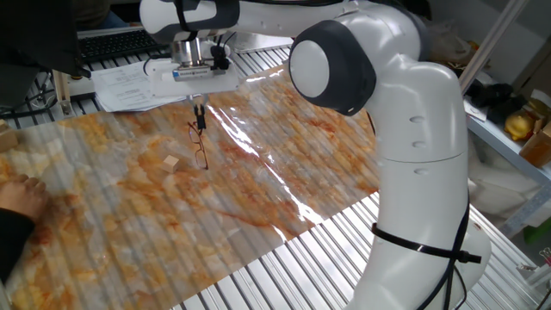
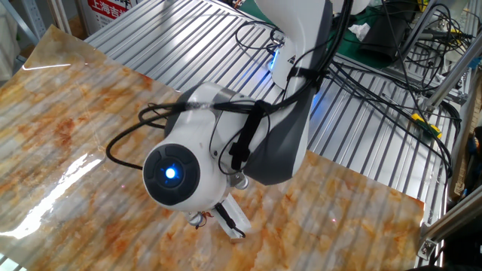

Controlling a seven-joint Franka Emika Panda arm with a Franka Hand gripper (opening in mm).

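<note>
In exterior view 1, my gripper (image 1: 201, 117) points down over the marbled sheet, its dark fingers shut. A pair of thin reddish-brown eyeglasses (image 1: 201, 158) hangs below them, gripped at its upper end, with the lenses one above the other. Whether the lower end touches the sheet is hard to tell. A small wooden block (image 1: 170, 163) lies on the sheet a little to the left of the glasses. In exterior view 2 the arm's round wrist covers most of the gripper, and the glasses cannot be made out.
The glossy marbled sheet (image 1: 112, 232) is mostly bare around the block. A person's hand (image 1: 24, 196) rests at its left edge. Papers (image 1: 133, 86) and a keyboard (image 1: 120, 45) lie at the back. In exterior view 2, loose black cables (image 2: 376, 105) run along the right side.
</note>
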